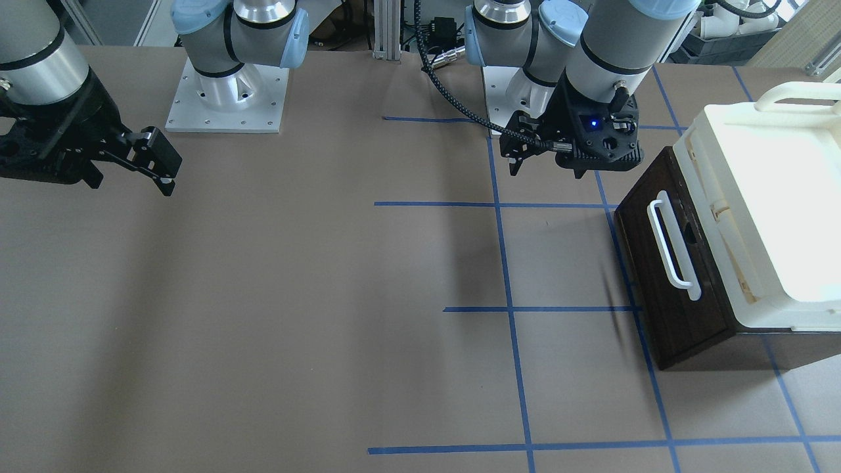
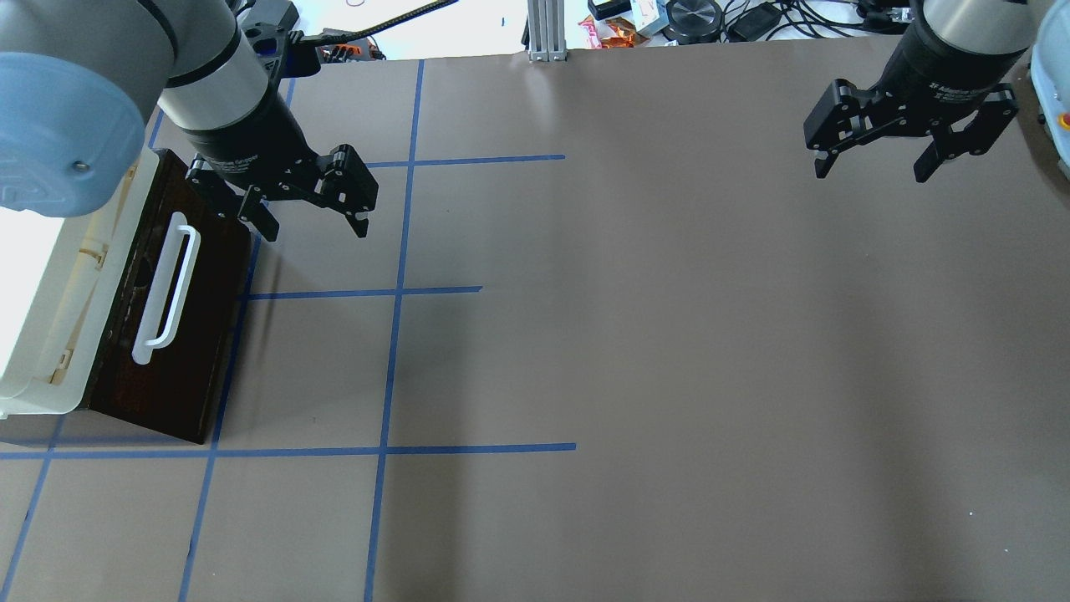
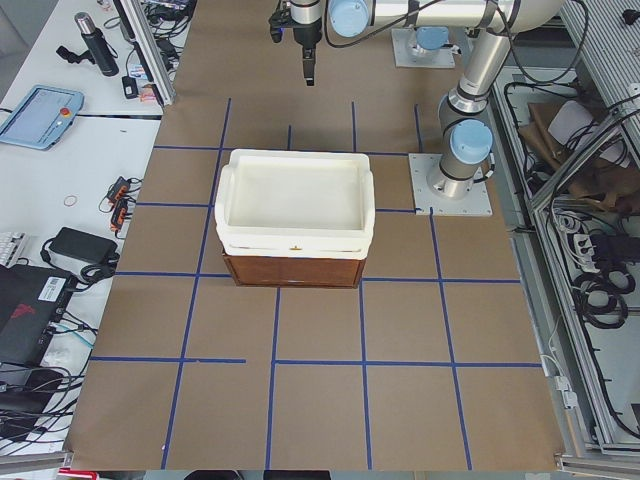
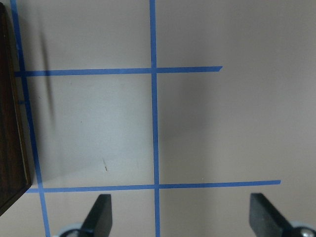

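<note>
A dark wooden box (image 1: 670, 331) with a white handle (image 1: 674, 244) on its side and a white tray (image 3: 294, 200) on top stands on the taped floor. My gripper hangs above the floor beside the box's handled side, pointing down, its two fingers wide apart with bare floor between them. In the left wrist view only the box's dark edge shows at the far left.
A second arm with a black gripper (image 2: 870, 160) hangs across the open floor. Arm bases on white plates (image 3: 450, 200) line one edge. Cables and devices lie on a white side table (image 3: 80, 170). The middle floor is clear.
</note>
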